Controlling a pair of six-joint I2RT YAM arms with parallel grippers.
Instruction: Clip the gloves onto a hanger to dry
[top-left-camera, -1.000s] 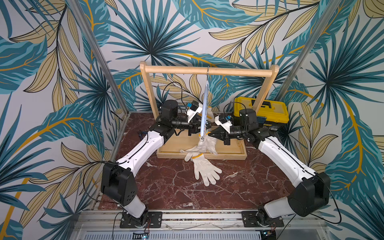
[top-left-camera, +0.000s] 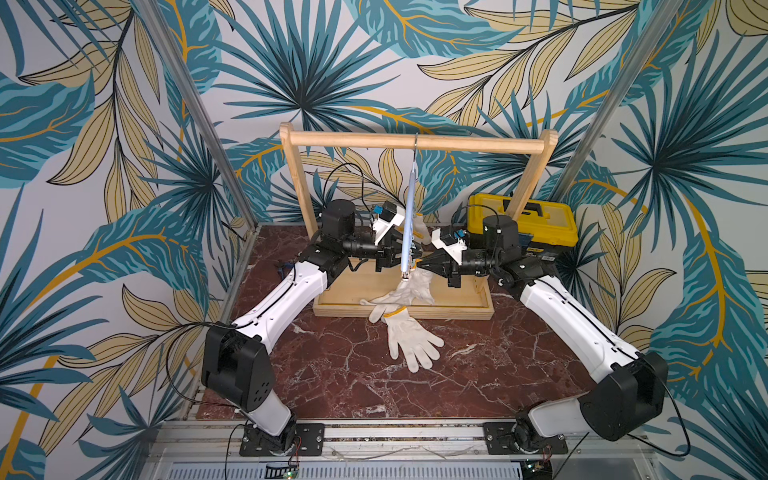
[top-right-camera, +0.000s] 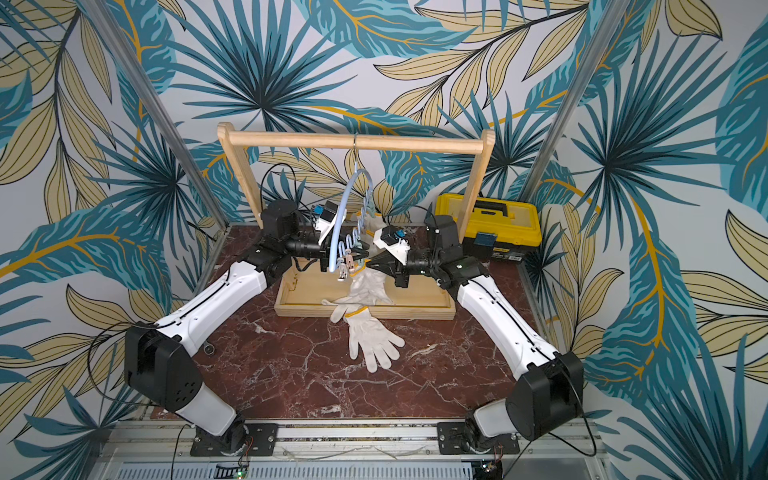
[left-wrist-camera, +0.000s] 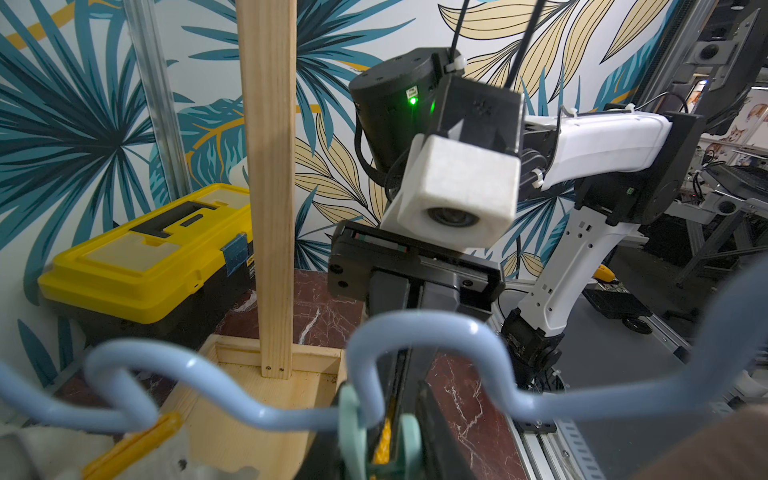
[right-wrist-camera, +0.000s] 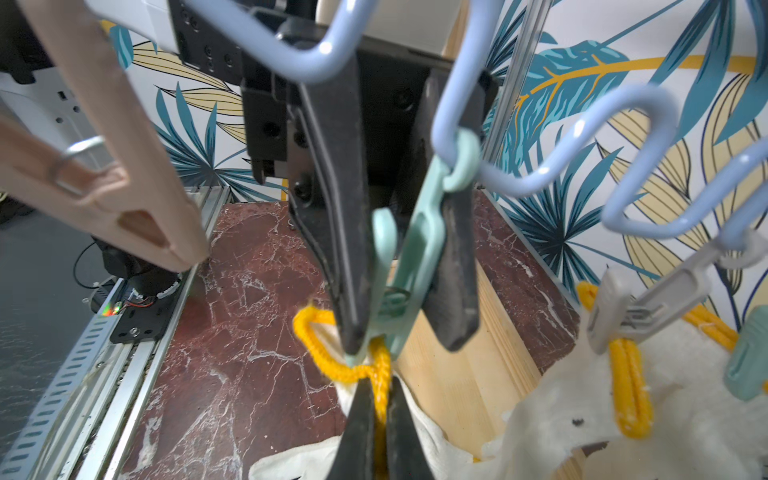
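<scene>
The blue hanger (top-right-camera: 339, 224) hangs from the wooden bar. My left gripper is shut on a mint-green clip (right-wrist-camera: 422, 232) of it, squeezing the clip. In the right wrist view, my right gripper is shut on the yellow cuff (right-wrist-camera: 379, 364) of a white glove (top-left-camera: 412, 289), just below the clip's mouth. The cuff edge reaches the clip's tips; whether it sits between them I cannot tell. Another glove (right-wrist-camera: 552, 408) hangs from a grey clip (right-wrist-camera: 640, 308). A further glove (top-left-camera: 413, 340) lies flat on the table in front.
Beneath the hanger is the rack's shallow wooden tray (top-left-camera: 472, 302), with upright posts at both sides. A yellow toolbox (top-left-camera: 524, 220) stands at the back right. Pale pink clips (right-wrist-camera: 128, 152) hang close to my fingers. The front of the marble table (top-left-camera: 320, 384) is mostly bare.
The hanger's lower end has swung slightly right and back left. My right gripper has shifted a little up since a second ago. The left arm looks still.
</scene>
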